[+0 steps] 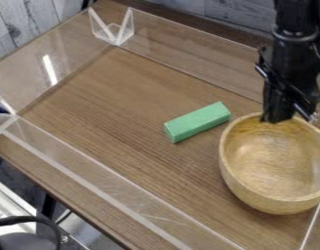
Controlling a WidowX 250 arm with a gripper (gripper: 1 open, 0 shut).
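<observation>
My gripper point(276, 114) points down from the upper right, its dark fingers shut at the upper rim of a large tan wooden bowl point(269, 174) on the right; whether it touches the rim I cannot tell, and nothing clear shows between the fingers. A green block point(197, 121) lies on the wooden table point(104, 127), left of the bowl.
A clear plastic object point(113, 29) stands at the back left. The front left of the table is clear. A dark round object point(22, 232) shows at the lower left corner, beyond the table's edge.
</observation>
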